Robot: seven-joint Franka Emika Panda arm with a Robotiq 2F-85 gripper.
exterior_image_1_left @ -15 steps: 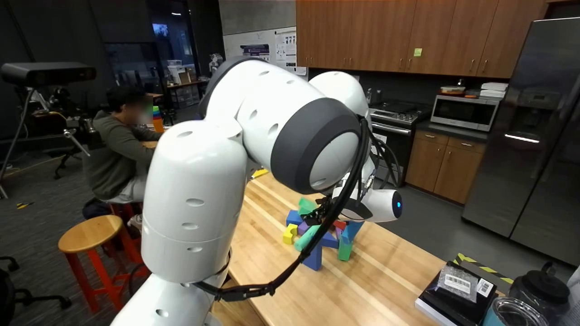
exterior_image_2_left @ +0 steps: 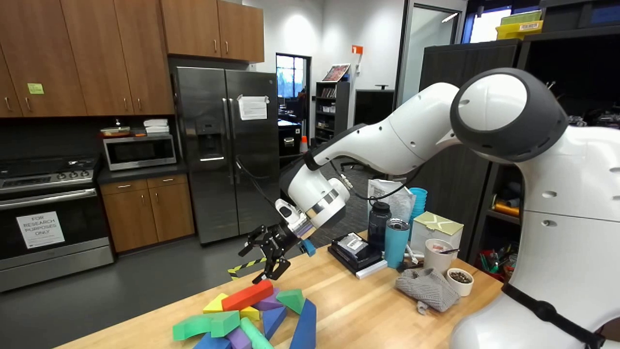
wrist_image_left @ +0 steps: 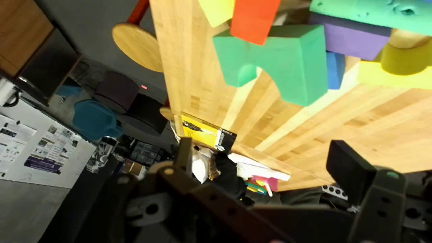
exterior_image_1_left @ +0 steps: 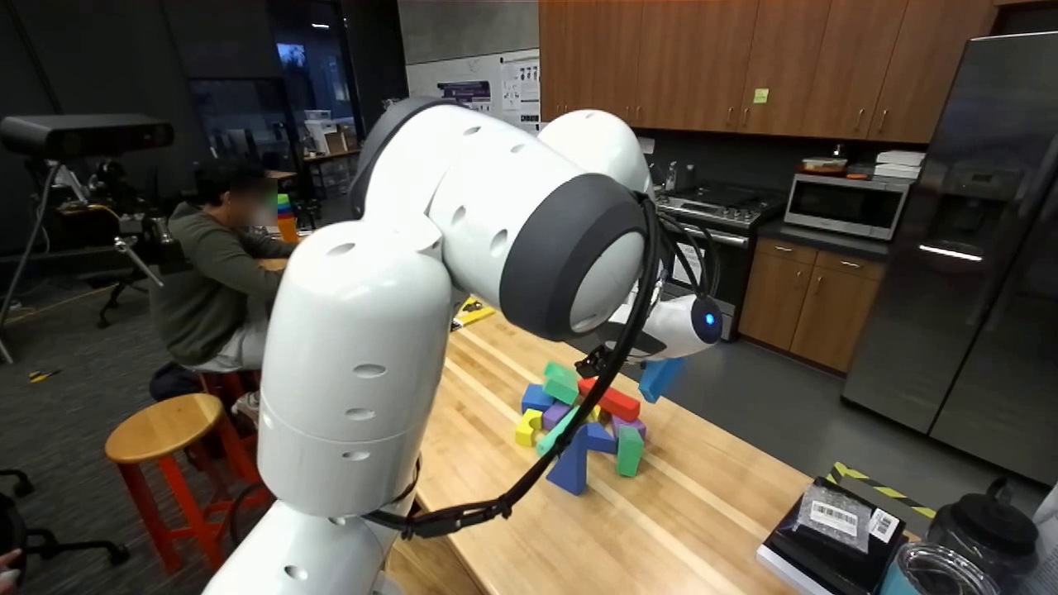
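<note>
Foam blocks lie heaped on the wooden table (exterior_image_1_left: 635, 525). Among them are a long red block (exterior_image_2_left: 248, 295), a green arch (wrist_image_left: 279, 60), a blue wedge (exterior_image_2_left: 304, 326), a green cylinder (exterior_image_2_left: 254, 332), purple blocks (wrist_image_left: 350, 38) and yellow blocks (exterior_image_1_left: 528, 427). My gripper (exterior_image_2_left: 258, 264) hangs above and behind the heap, tilted, in the second exterior view. Its two fingers stand wide apart in the wrist view, and the gap between them is empty. In the first exterior view the arm and its cable partly cover the gripper and the heap.
At the table's far end stand a black box (exterior_image_2_left: 355, 254), a dark bottle (exterior_image_2_left: 379, 224), a teal tumbler (exterior_image_2_left: 396, 243), cups and a grey cloth (exterior_image_2_left: 427, 289). A yellow package (wrist_image_left: 206, 131) lies near another edge. Bare tabletop separates the blocks from the bottles.
My gripper has risen and drawn back from over the blocks, uncovering the red block in the first exterior view. The visible blocks look unmoved.
</note>
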